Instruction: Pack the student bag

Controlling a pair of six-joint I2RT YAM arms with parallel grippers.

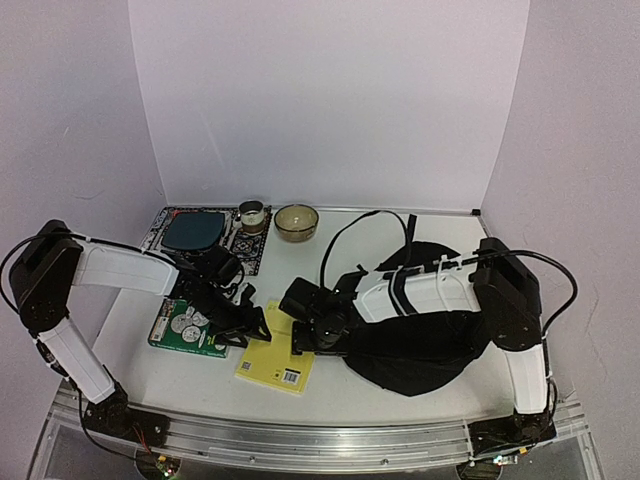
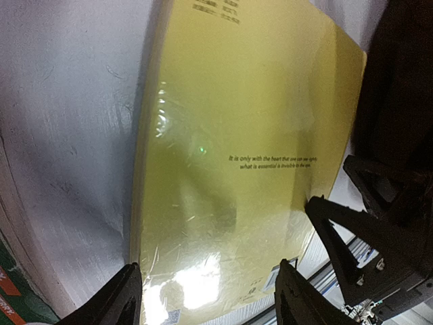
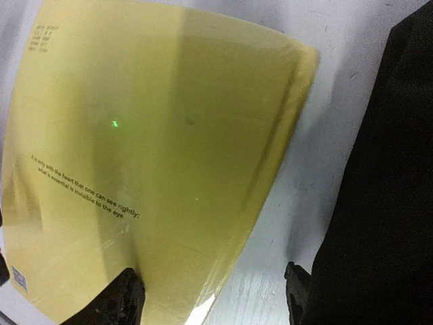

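Note:
A yellow book (image 1: 275, 370) lies flat on the table between my two grippers. At its left edge my left gripper is open, its fingers spread above the cover. On the right side, my right gripper stands open: one finger (image 3: 125, 298) is over the cover, the other beyond the book's edge, near the bag. Whether its fingertips touch the book is unclear. The black bag (image 1: 410, 370) lies to the right, partly covered by the right arm. A green book (image 1: 188, 332) lies left, partly under the left arm.
A patterned mat at the back left bears a dark blue flat item (image 1: 193, 230) and a cup (image 1: 252, 216). Beside it stands a glass bowl (image 1: 296, 223). The bag's strap (image 1: 335, 238) arches up behind the right arm. The front edge of the table is clear.

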